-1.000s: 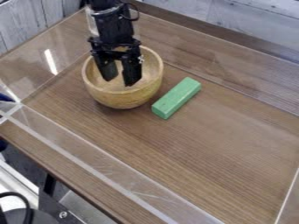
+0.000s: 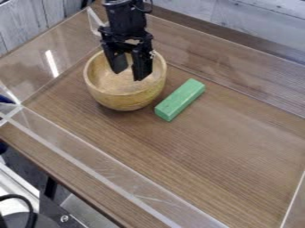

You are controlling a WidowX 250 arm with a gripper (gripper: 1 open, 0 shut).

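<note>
The black gripper [image 2: 128,55] hangs over a light wooden bowl [image 2: 125,89] in the upper middle, its two open fingers reaching down to the bowl's opening. Whether anything lies inside the bowl behind the fingers is hard to tell. A green block [image 2: 180,100] lies on the table just to the right of the bowl.
The wooden table [image 2: 191,160] is clear across the front and right. A pale wall or edge runs along the back right, and dark cables are at the lower left corner.
The gripper has risen slightly and shifted a little to the right over the bowl. The bowl and green block look unmoved.
</note>
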